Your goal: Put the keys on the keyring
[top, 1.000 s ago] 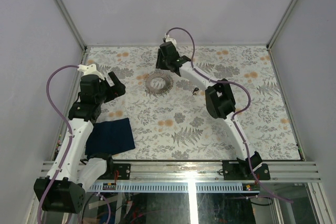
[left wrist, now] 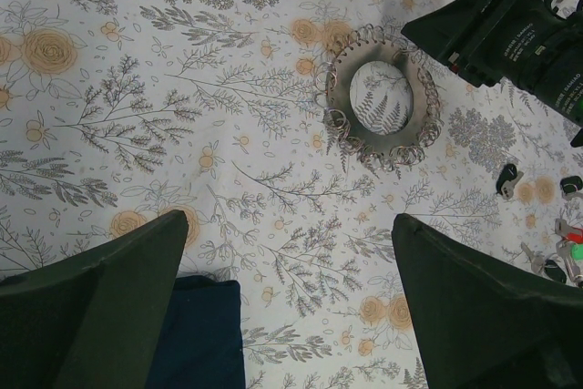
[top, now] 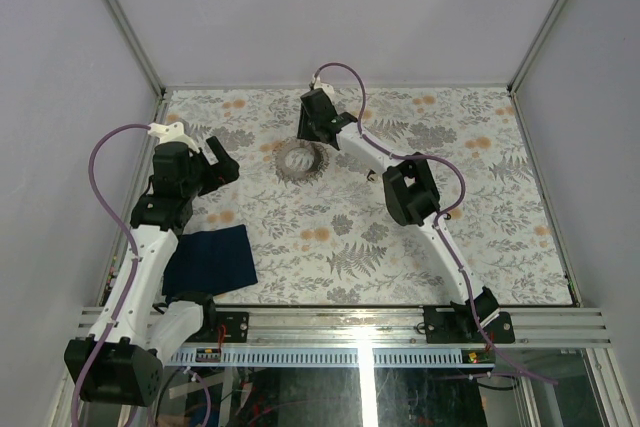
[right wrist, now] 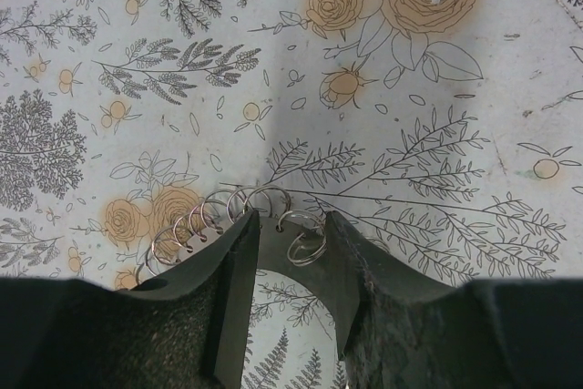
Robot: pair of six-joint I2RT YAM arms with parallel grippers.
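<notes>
The keyring is a flat metal hoop (left wrist: 341,102) with many small wire rings around its edge, lying on the patterned table. My right gripper is low over the hoop's far edge, its fingers partly apart with small wire rings (right wrist: 303,234) showing between and just beyond the tips. Whether the fingers touch a ring I cannot tell. My left gripper stands open and empty above the left side, away from the hoop. In the left wrist view, keys (left wrist: 508,179) with dark heads lie at the right, and another key (left wrist: 541,262) lies lower.
A dark blue cloth (top: 210,260) lies at the table's front left. More small items, among them a red-and-green one (left wrist: 572,249), sit at the right edge of the left wrist view.
The right arm has come down and slightly left and nearer to the hoop's far edge. The left arm and the hoop look unmoved.
</notes>
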